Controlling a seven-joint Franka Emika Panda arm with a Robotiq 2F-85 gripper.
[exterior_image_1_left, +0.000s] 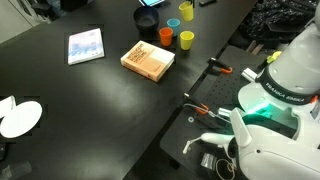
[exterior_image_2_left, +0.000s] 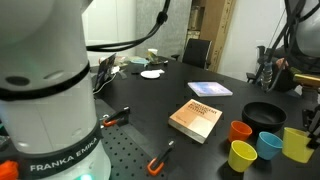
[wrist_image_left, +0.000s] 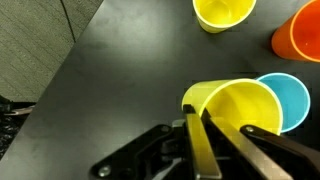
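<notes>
My gripper is shut on the near rim of a yellow cup. In exterior view 2 that held yellow cup is at the right edge, below the gripper. Exterior view 1 shows the held cup only at the top border. A second yellow cup, an orange cup and a blue cup stand grouped on the dark table. From the wrist, the blue cup is partly hidden behind the held one.
A black bowl lies beside the cups. Farther off are a thick book and a pale flat book. White plates sit at the far left. Much of the table's middle is bare.
</notes>
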